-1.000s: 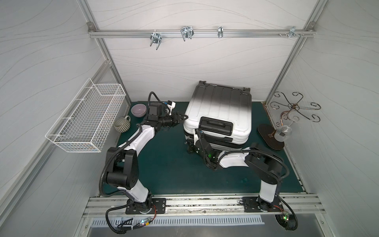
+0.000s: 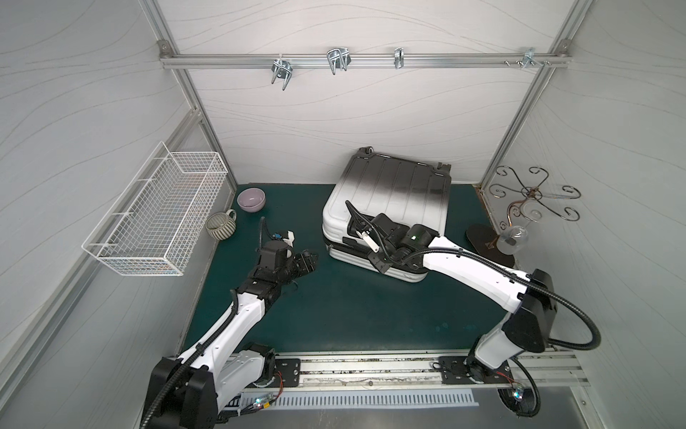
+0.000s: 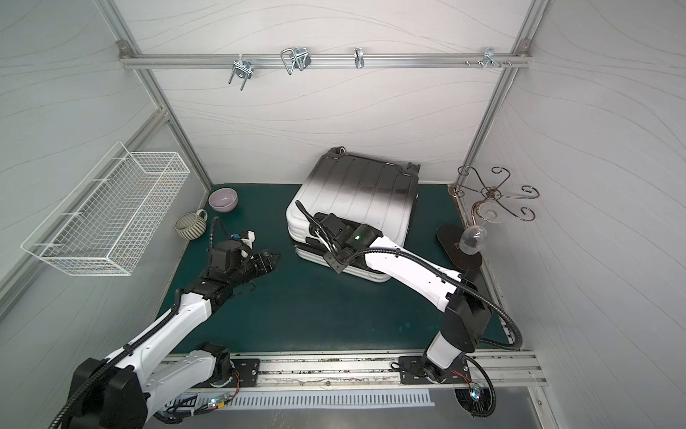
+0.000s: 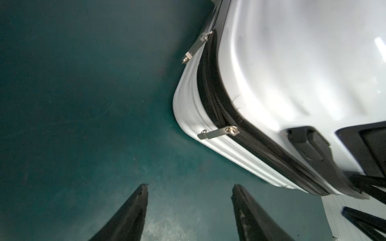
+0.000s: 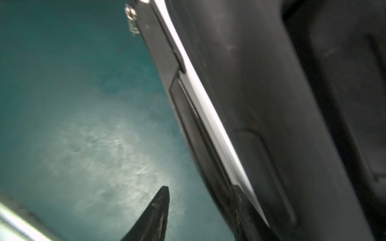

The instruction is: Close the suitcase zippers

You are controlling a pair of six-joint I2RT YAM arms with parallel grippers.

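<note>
The suitcase [image 2: 400,189], silver fading to black, lies flat at the back centre of the table. At its near-left corner the left wrist view shows a front zipper pull [image 4: 219,132] and a side zipper pull [image 4: 195,49] on the black zipper band [image 4: 211,94]. Left of that corner, clear of the case, my left gripper has its fingers apart and empty. My right gripper is at the front side by the dark handle plate [image 5: 199,148], open, one finger overlapping the case edge in its view; contact cannot be told. The same front zipper pull [image 5: 131,18] shows there.
A purple bowl [image 2: 250,199] and a striped mug [image 2: 220,225] stand at the left edge, by a white wire basket [image 2: 168,207]. At right sits a dark board [image 2: 489,246] under a metal scroll stand [image 2: 532,193]. The front table area is clear.
The left arm has drawn back from the suitcase's left side and come nearer the front. My right gripper has risen and moved right over the case's front. The suitcase has shifted slightly left and turned.
</note>
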